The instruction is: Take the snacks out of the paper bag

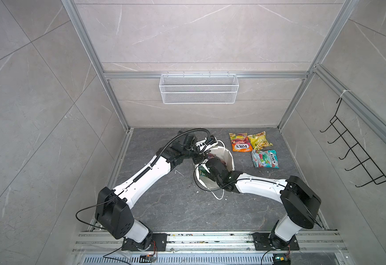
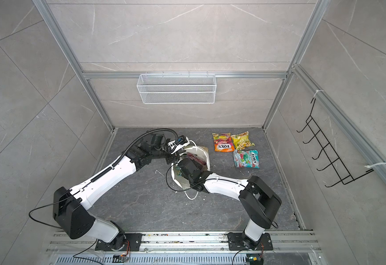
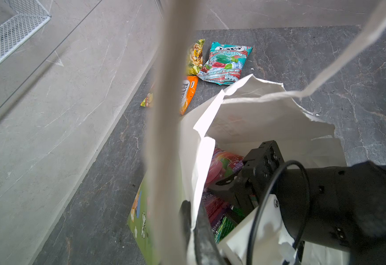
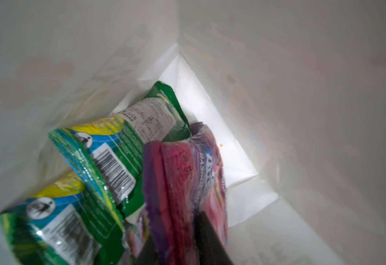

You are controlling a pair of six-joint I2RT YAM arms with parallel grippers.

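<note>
The white paper bag (image 1: 227, 154) stands mid-floor. My left gripper is at its rim, appearing shut on the bag's edge. My right gripper is down inside, its fingers on either side of a pink-purple snack pack (image 4: 179, 176); how firmly is unclear. Two green packs (image 4: 126, 128) lie beside it on the bag's floor. Outside, an orange pack (image 1: 241, 143), a yellow pack (image 1: 259, 140) and a teal pack (image 1: 265, 159) lie to the bag's right.
A white mesh basket (image 1: 198, 88) hangs on the back wall and a black hook rack (image 1: 354, 145) on the right wall. The floor is mostly clear at the front and left.
</note>
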